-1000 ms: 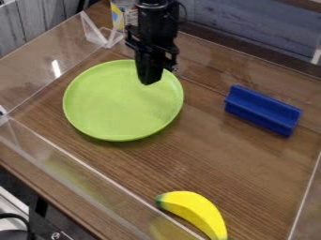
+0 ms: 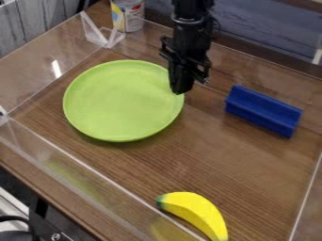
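Note:
My black gripper [image 2: 179, 83] is shut, pointing down just over the right rim of a green plate [image 2: 116, 105]; nothing shows between its fingers. A yellow banana [image 2: 199, 212] lies at the front, and a blue block [image 2: 263, 111] lies to the right of the plate.
The wooden table [image 2: 214, 165] is clear between plate, block and banana. A container [image 2: 126, 14] stands at the back left. Walls and clear panels edge the table.
The gripper has moved to the right and a little down, toward the plate's right rim. The plate, block and banana have not moved.

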